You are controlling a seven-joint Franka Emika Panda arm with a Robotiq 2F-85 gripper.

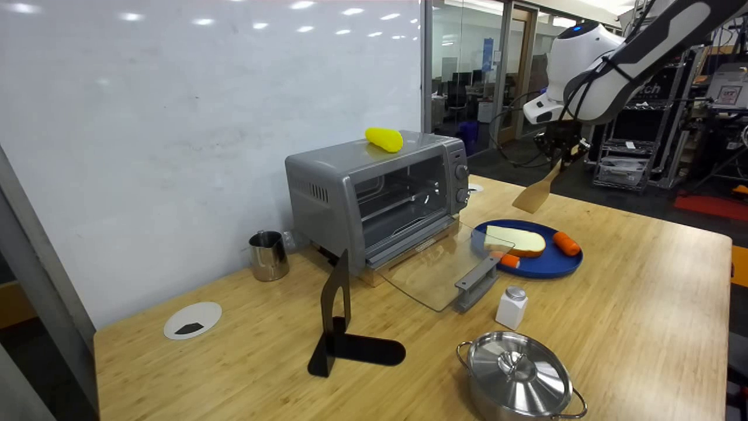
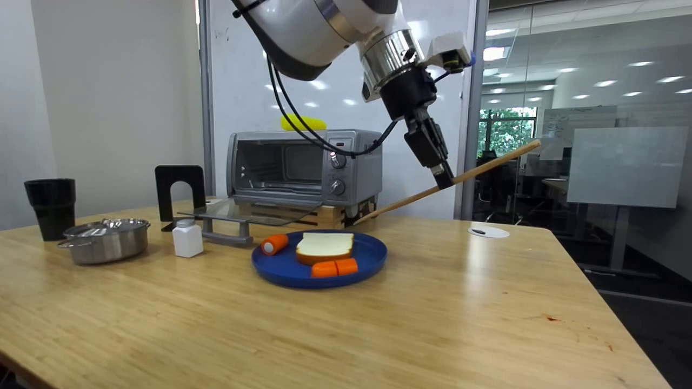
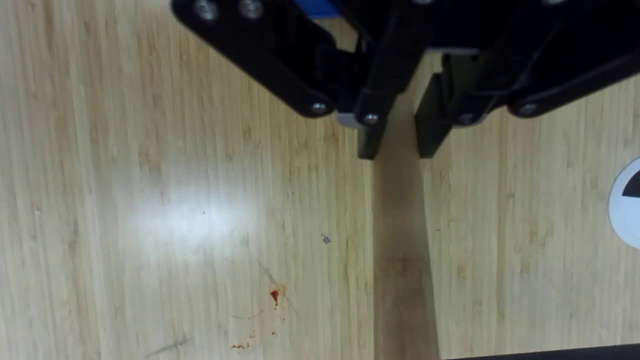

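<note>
A wooden spatula [image 1: 536,195] is held in the air with its flat blade slanting down toward the toaster oven side. My gripper is shut on its handle, which runs between the two black fingers in the wrist view. In the second exterior view the spatula [image 2: 415,196] tilts, blade end low and handle end high, with the gripper [image 2: 444,181] around its middle. Below and to the side lies a blue plate [image 2: 285,275] bearing a bread slice [image 2: 324,247] and several orange carrot pieces [image 2: 334,268]. The spatula touches none of these.
A grey toaster oven [image 1: 326,179] has its glass door [image 1: 442,266] lowered, with a yellow object [image 1: 384,139] on top. A white shaker [image 1: 512,307], lidded pot [image 1: 519,375], black stand [image 1: 336,330] and metal cup [image 1: 268,256] stand around. The table's right side is clear.
</note>
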